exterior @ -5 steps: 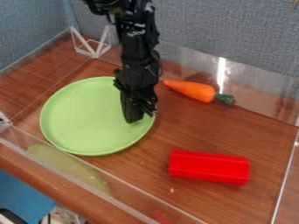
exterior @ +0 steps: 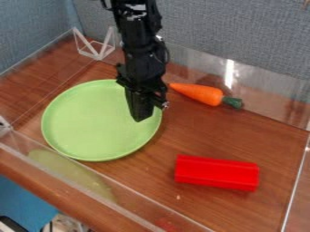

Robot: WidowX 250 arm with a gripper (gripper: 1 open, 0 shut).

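Note:
The black arm comes down from the top with its gripper (exterior: 141, 107) shut, low over the right part of a green plate (exterior: 91, 127); nothing shows between its fingers. An orange carrot (exterior: 200, 92) with a green top lies behind and right of the gripper. A red block (exterior: 216, 173) lies at the front right of the wooden table.
Clear plastic walls (exterior: 260, 103) edge the wooden table (exterior: 206, 136). A white wire shape (exterior: 85, 47) stands at the back left. The table between carrot and red block is clear.
The gripper has shifted very slightly, staying over the plate's right part. The plate, carrot and red block have not moved.

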